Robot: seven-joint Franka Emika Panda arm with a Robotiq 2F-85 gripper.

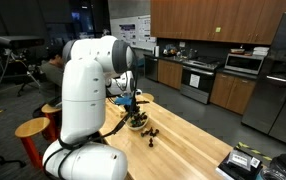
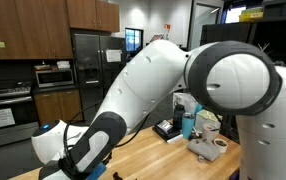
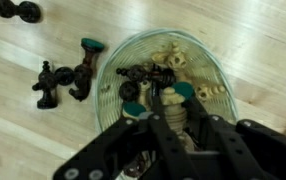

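Note:
A round woven basket point(image 3: 110, 92) holds several chess pieces, some dark and some pale wood, a few with green felt bases. Directly over it, in the wrist view, my gripper is shut on a pale wooden chess piece point(image 3: 171, 97). The lower part of that piece is hidden between the fingers. In exterior view 1 the basket point(image 1: 137, 127) stands on the table beneath the gripper, and the held piece is too small to make out there. The arm covers the basket in exterior view 2.
Dark chess pieces lie loose on the table left of the basket, among them a green-based one point(image 3: 86, 68), a knight-like one point(image 3: 48, 84) and one at the corner point(image 3: 13, 10). A black device point(image 1: 241, 163) sits at the table's near right. Between them the wooden tabletop point(image 1: 188, 143) is clear.

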